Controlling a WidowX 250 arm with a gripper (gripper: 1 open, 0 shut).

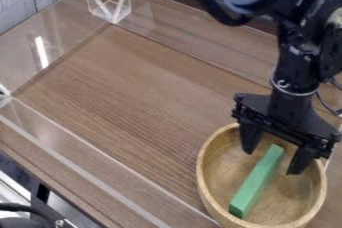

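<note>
My black gripper (278, 132) hangs low over a tan oval bowl (218, 196) at the lower right, its open fingers spread inside or just above the rim. Between and below them, a green bar (255, 182) lies lengthwise on the bowl's floor. I cannot tell whether a fingertip touches the bar.
The wooden table (114, 102) is largely clear to the left and middle. A small clear plastic piece (110, 2) stands at the top left. The table's left edge runs along the lower left, with dark cables below it.
</note>
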